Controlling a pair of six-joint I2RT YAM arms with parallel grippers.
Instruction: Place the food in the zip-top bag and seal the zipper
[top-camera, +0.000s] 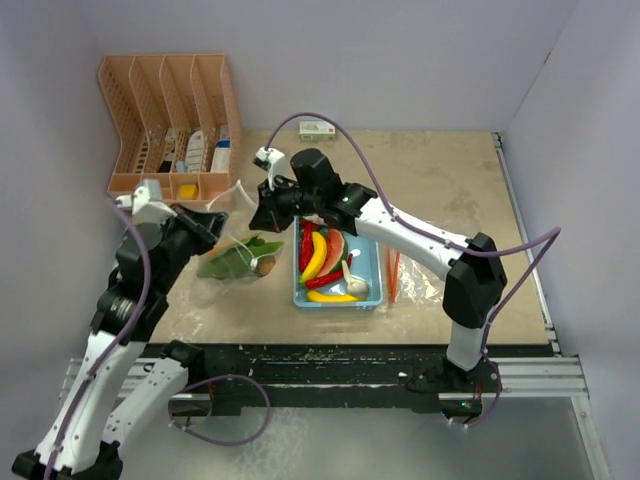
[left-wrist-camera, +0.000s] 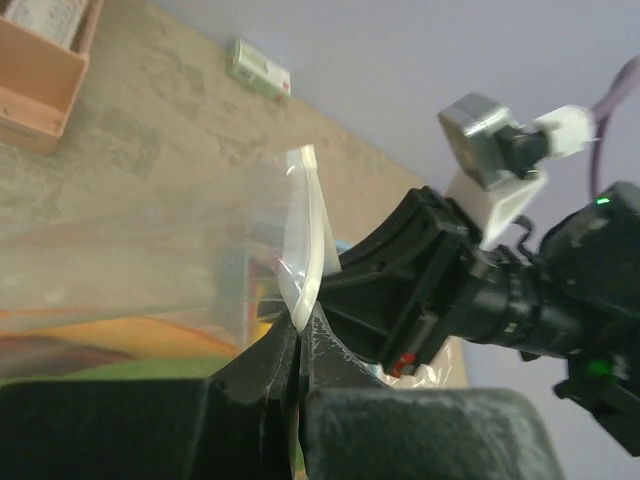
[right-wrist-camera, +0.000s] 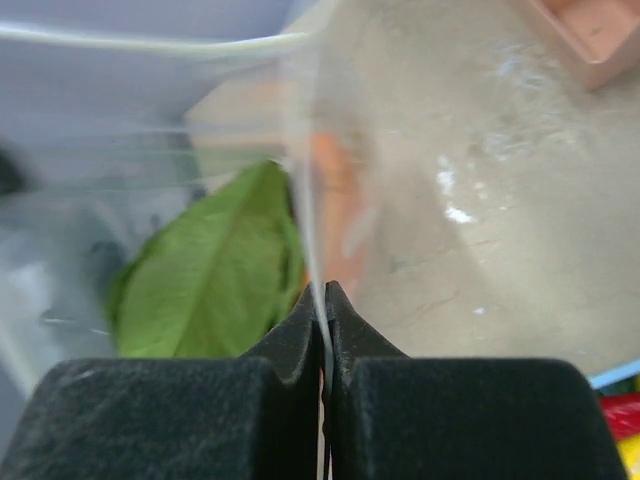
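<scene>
A clear zip top bag (top-camera: 218, 290) hangs between my two grippers with its mouth spread. Large green leaves (top-camera: 236, 260) and a small brown item (top-camera: 265, 266) show through the film; something orange (right-wrist-camera: 335, 185) lies beyond the leaves in the right wrist view. My left gripper (top-camera: 220, 226) is shut on one part of the bag's rim, whose pale strip (left-wrist-camera: 312, 240) rises from between the fingertips. Opposite, my right gripper (top-camera: 256, 224) is shut too, a whitish bag edge (right-wrist-camera: 312, 220) running into its fingers. The zipper looks unsealed.
A blue basket (top-camera: 376, 262) holding a banana, red peppers, a watermelon slice and garlic stands right of the bag, partly under the right arm. A tan divided organizer (top-camera: 215, 186) is at back left; a small box (top-camera: 317, 131) sits by the wall.
</scene>
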